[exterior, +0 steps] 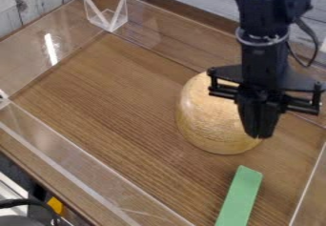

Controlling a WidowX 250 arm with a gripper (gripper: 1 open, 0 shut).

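Observation:
The dark arm comes down from the upper right, its gripper [261,115] low over the right part of a large round tan object [204,120], which looks like a wooden bowl or board. The fingers are nearly shut, and nothing is between them. A green bar [239,199] lies at the lower right, apart from the round object and nearer the front than the gripper.
A wooden surface [109,96] fills most of the view, clear on the left. A clear angular piece [105,20] stands at the top left. Clear walls run along the left and front.

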